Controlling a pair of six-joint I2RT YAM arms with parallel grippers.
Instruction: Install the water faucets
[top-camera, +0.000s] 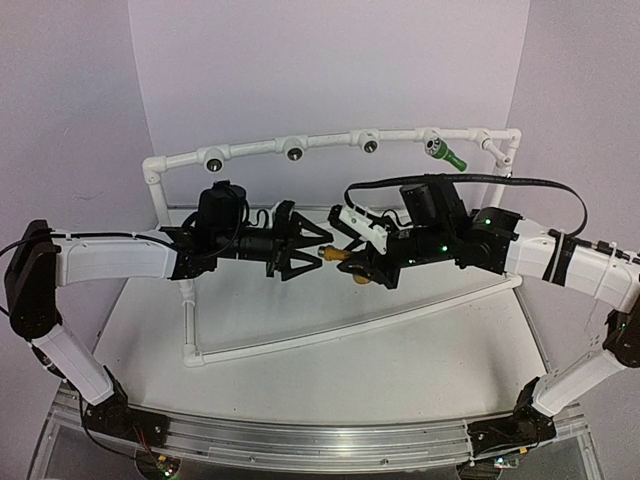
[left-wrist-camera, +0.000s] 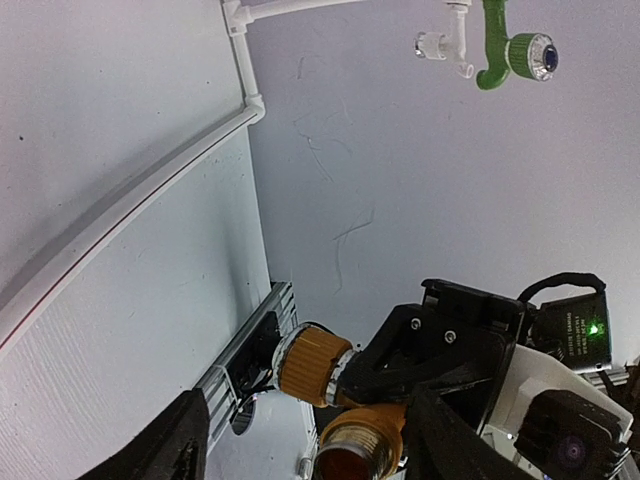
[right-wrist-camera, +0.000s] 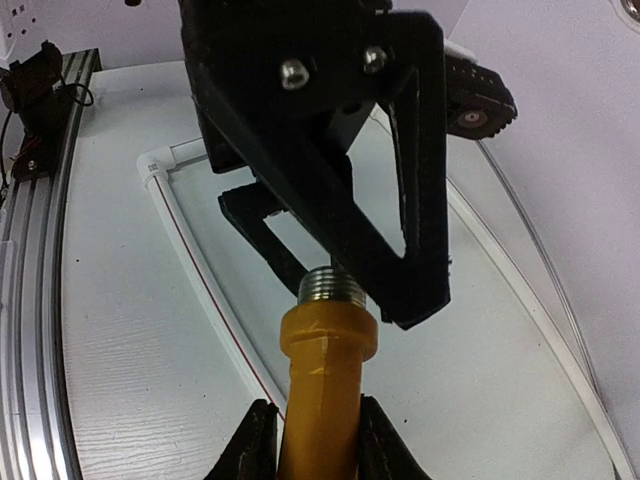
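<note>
My right gripper (top-camera: 365, 262) is shut on an orange faucet (top-camera: 335, 253), whose threaded metal end (right-wrist-camera: 331, 283) points toward my left gripper. In the left wrist view the faucet (left-wrist-camera: 308, 368) shows its ribbed knob and, low in the frame, its threaded opening. My left gripper (top-camera: 307, 255) stands open, its fingers at either side of that threaded end, with no contact clearly visible. A green faucet (top-camera: 445, 153) is mounted at the right of the upper white pipe.
The white pipe frame (top-camera: 180, 160) has several empty metal-threaded sockets along its top rail. Its lower rail (top-camera: 270, 343) crosses the board. The front of the white board (top-camera: 320, 390) is clear, with an aluminium edge beyond.
</note>
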